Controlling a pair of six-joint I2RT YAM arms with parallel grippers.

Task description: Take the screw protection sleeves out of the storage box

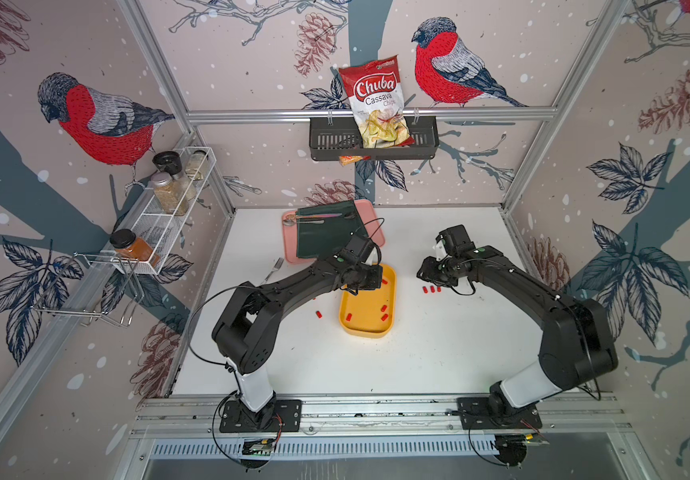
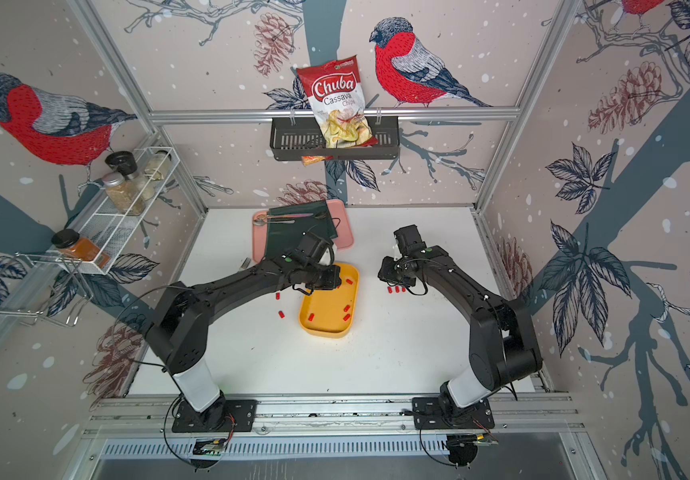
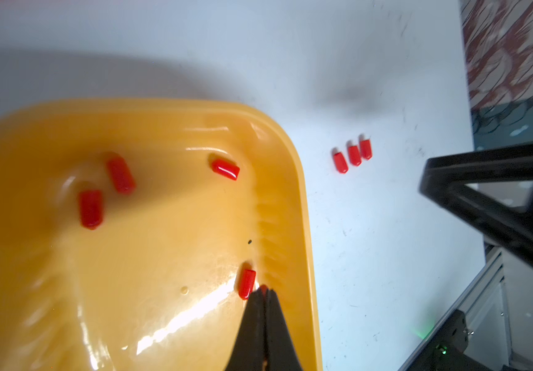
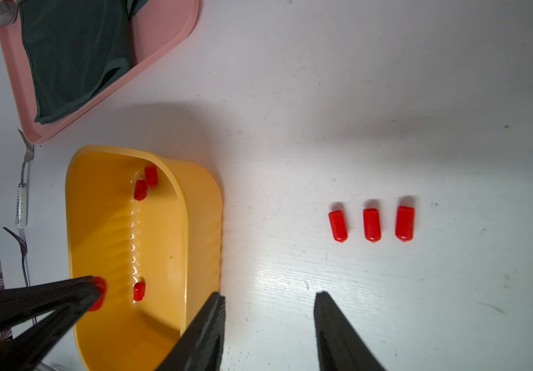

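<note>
Several red sleeves, among them one in the box's far corner [image 3: 224, 168], lie loose in the yellow storage box [image 3: 306, 247]. Shut above the box is my left gripper, with a red sleeve [image 4: 99, 293] showing blurred at its fingertips in the right wrist view; in the left wrist view only a sliver of it is visible. My right gripper hangs open over the table, right of the box, with nothing between its fingers. Three more sleeves rest in a row on the white table, ahead and to the right of that gripper.
Behind the box stands a pink tray [image 4: 161, 37] with a dark green cloth [image 4: 81, 61]. A fork [image 4: 24, 179] lies left of the box. Two sleeves are on the table left of the box. The table's near right side is clear.
</note>
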